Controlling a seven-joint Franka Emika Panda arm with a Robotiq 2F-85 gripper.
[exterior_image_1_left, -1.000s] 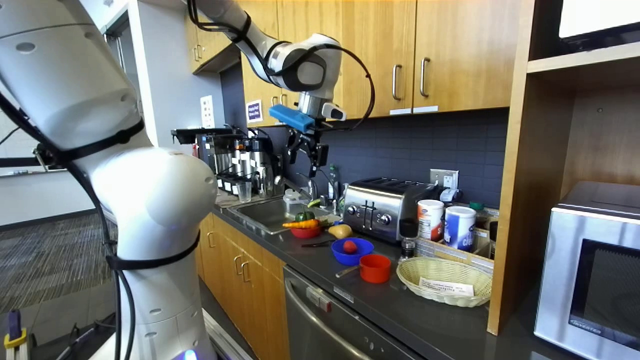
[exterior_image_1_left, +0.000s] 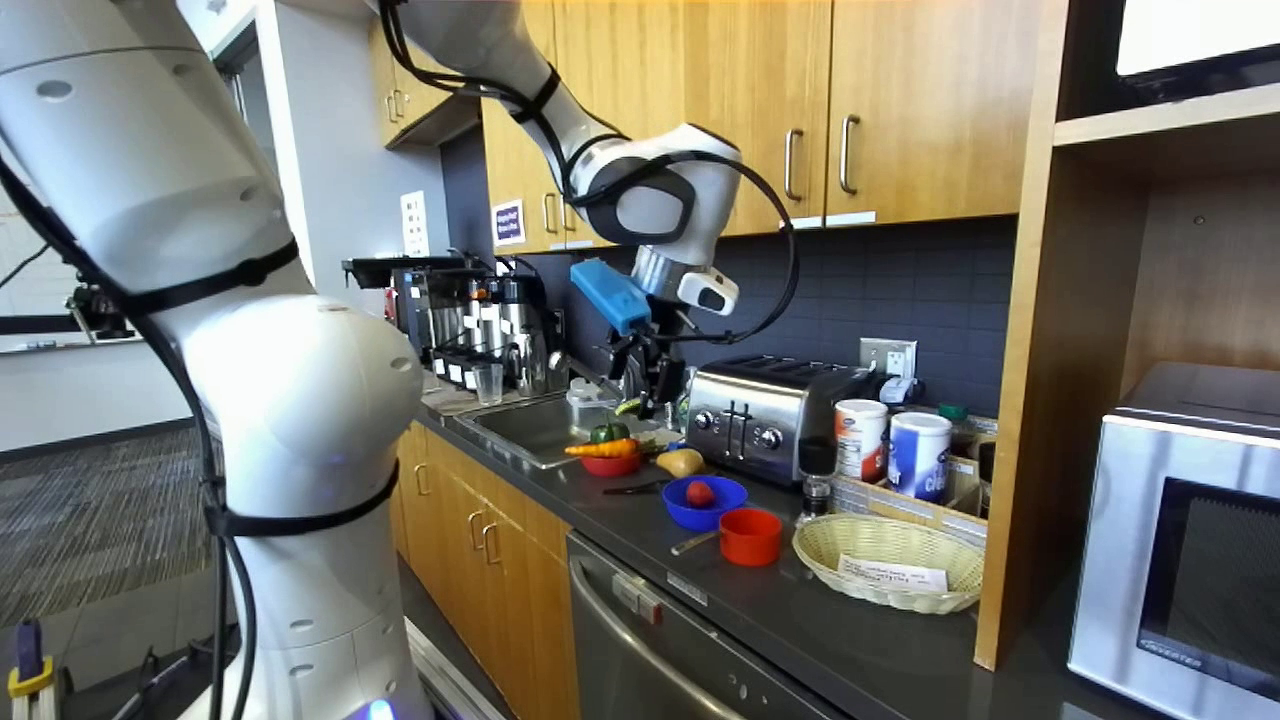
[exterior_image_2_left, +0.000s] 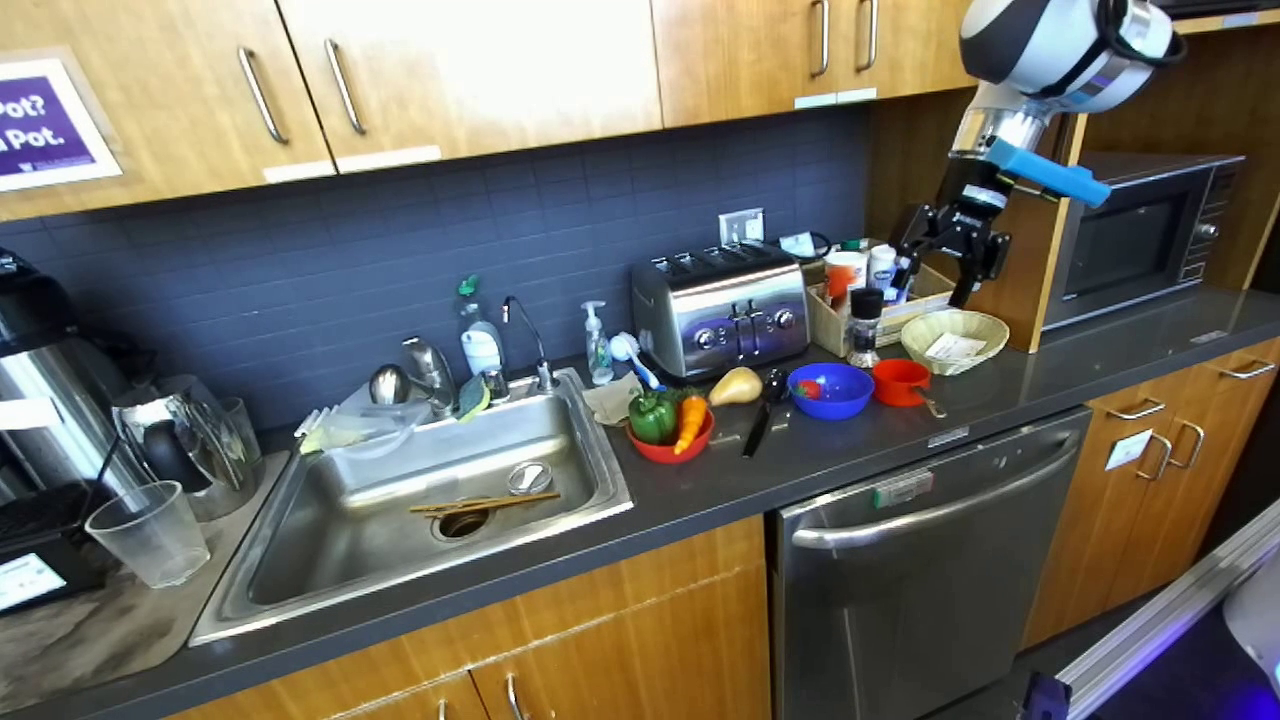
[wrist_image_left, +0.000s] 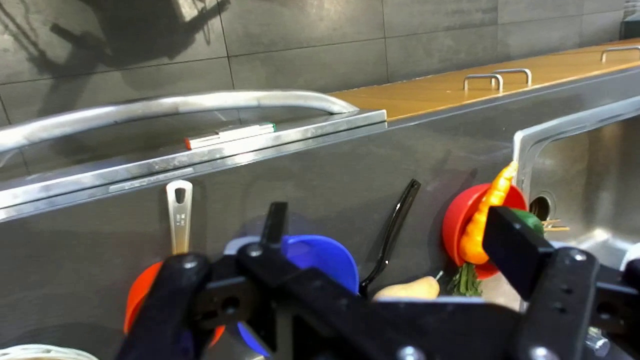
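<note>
My gripper is open and empty above the counter, well clear of it in exterior view 2. A red bowl (wrist_image_left: 454, 216) by the sink holds an orange carrot (wrist_image_left: 478, 231) and a green pepper (exterior_image_2_left: 653, 415). Beside it lie a pale yellow pear-shaped item (exterior_image_2_left: 735, 386) and a black-handled utensil (exterior_image_2_left: 759, 427). A blue bowl (exterior_image_2_left: 833, 406) has a red, strawberry-like piece (exterior_image_2_left: 809, 389) inside. To its right stands a red cup (exterior_image_2_left: 897, 382) with a metal handle (wrist_image_left: 179, 210). In the wrist view, my gripper body hides parts of the blue bowl and red cup.
A steel toaster (exterior_image_2_left: 723, 314) stands against the wall. The wicker basket (exterior_image_1_left: 828, 554) with a paper slip lies near the wooden partition (exterior_image_1_left: 1020, 360). The sink (exterior_image_2_left: 348, 540) holds chopsticks (exterior_image_2_left: 480, 504). Bare counter (wrist_image_left: 288, 186) runs along the front edge.
In exterior view 1, my gripper has moved rightward and lower, and its wrist has turned slightly. The items on the counter look unmoved.
</note>
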